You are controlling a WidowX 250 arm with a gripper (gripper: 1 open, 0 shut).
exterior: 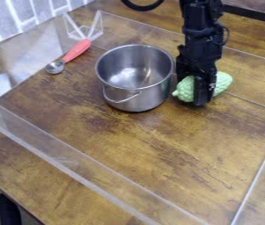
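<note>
My black gripper reaches down from the top of the camera view to a pale green object, possibly a vegetable, lying on the wooden table to the right of a steel pot. The fingers are over or around the green object; whether they grip it is unclear.
A spoon with a red handle lies at the upper left. Clear plastic edging runs along the left and right sides. The front and middle of the table are bare.
</note>
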